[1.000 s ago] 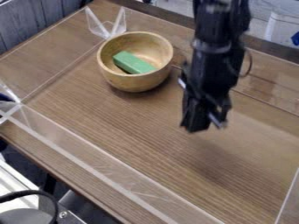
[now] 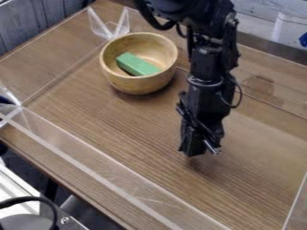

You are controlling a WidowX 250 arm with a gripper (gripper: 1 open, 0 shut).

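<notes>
My black gripper (image 2: 196,144) hangs low over the middle of the wooden table (image 2: 108,148), right and below of a wooden bowl (image 2: 138,81). It looks shut, with nothing visible between its fingers. A green block (image 2: 136,65) lies inside the bowl.
Clear plastic pieces sit at the table's back left and left edge. The table around the gripper and toward the front right is bare. A white surface shows at the back right, beyond the table.
The arm has come down from higher above the table to a low spot near its middle. The bowl and green block have not visibly moved.
</notes>
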